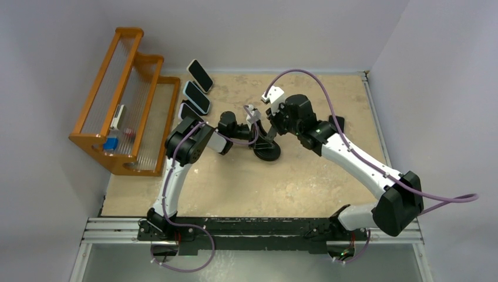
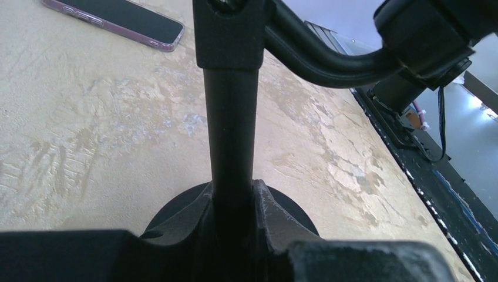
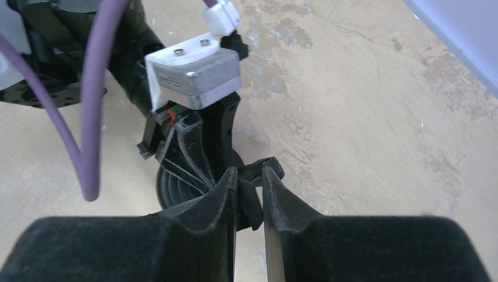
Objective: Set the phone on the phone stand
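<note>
The black phone stand (image 1: 267, 151) stands mid-table on a round base. My left gripper is shut on its upright post (image 2: 231, 129), low down near the base. Above it my right gripper is at the stand's top (image 3: 265, 169); its fingers are close together, and whether they hold part of it is unclear. The loose phone (image 1: 336, 122) lies flat at the right of the table, also seen in the left wrist view as a purple-edged phone (image 2: 117, 17).
Several phones on stands (image 1: 197, 97) stand at the back left, beside a wooden rack (image 1: 106, 138). The front and right of the table are mostly clear.
</note>
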